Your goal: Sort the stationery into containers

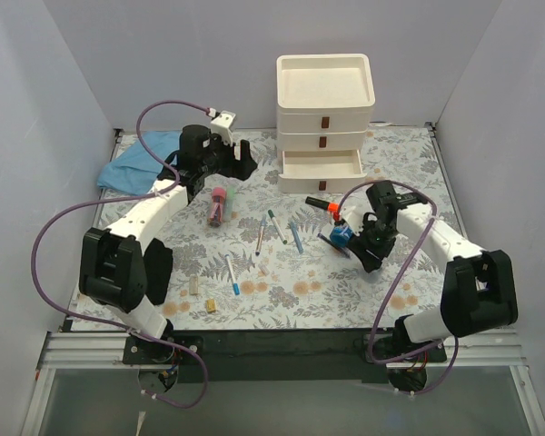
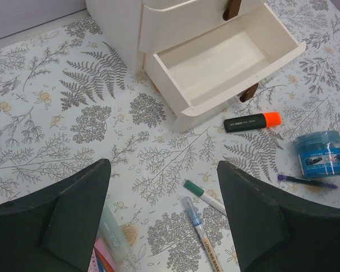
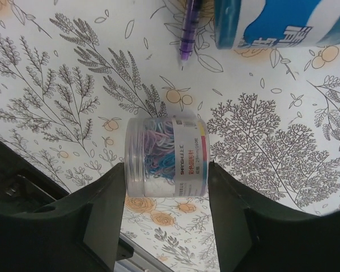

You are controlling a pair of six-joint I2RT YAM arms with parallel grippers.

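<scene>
In the right wrist view, my right gripper is shut on a clear jar of coloured paper clips (image 3: pixel 158 148), a finger on each side. From the top, the right gripper (image 1: pixel 372 254) covers most of that jar. My left gripper stands open and empty over the table, left of the drawer cabinet (image 1: pixel 325 91). The cabinet's bottom drawer (image 2: pixel 215 51) is pulled out and looks empty. In front of it lie a black and orange marker (image 2: pixel 252 122), a blue-labelled jar (image 2: pixel 322 154), a purple pen (image 2: pixel 306 181) and a green-capped pen (image 2: pixel 204 195).
More pens, including a blue-capped one (image 1: pixel 232 274), are spread over the middle of the table. A pink-capped bottle (image 1: pixel 217 207), small eraser-like pieces (image 1: pixel 193 285), a black pouch (image 1: pixel 156 271) and a blue cloth (image 1: pixel 136 163) occupy the left side.
</scene>
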